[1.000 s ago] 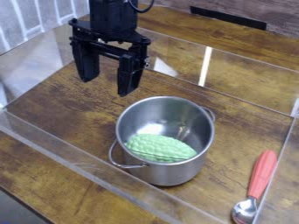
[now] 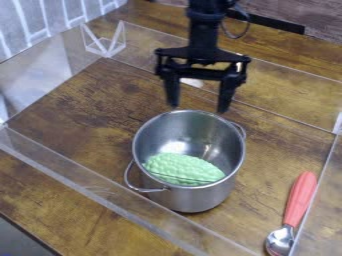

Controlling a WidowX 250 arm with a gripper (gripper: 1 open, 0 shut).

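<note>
My black gripper (image 2: pixel 199 88) hangs open and blurred just behind and above a steel pot (image 2: pixel 187 198), its two fingers apart with nothing visible between them. Inside the pot lies a green, bumpy, corn-shaped object (image 2: pixel 183 169). To the right of the pot rests an ice-cream scoop (image 2: pixel 301 196) with a red handle and metal head.
Clear plastic walls enclose the work area on the wooden table (image 2: pixel 82 119). The table is bare to the left of the pot. A white slatted structure stands at the back left.
My gripper has moved right from the back left to behind the pot and looks farther back. The pot, green object and scoop have stayed in place.
</note>
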